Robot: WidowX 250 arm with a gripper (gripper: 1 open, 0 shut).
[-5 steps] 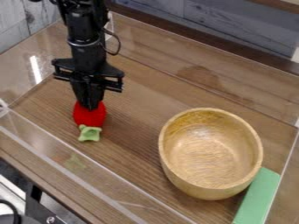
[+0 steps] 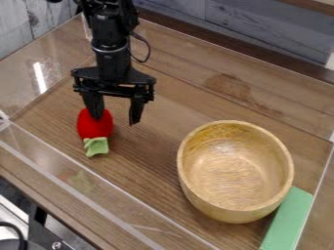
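A red strawberry-like toy with a green top [image 2: 94,127] lies on the wooden table at the left. The black arm hangs over it from the top, its gripper [image 2: 115,109] open, one finger beside the red toy's upper part and the other to its right. A large tan bowl [image 2: 235,174] sits at the lower right.
A green block [image 2: 287,220] lies at the bottom right, beside the bowl. The middle and back of the table [image 2: 222,68] are clear. The table's left edge and a dark cable are at the lower left.
The toy looks about where it was.
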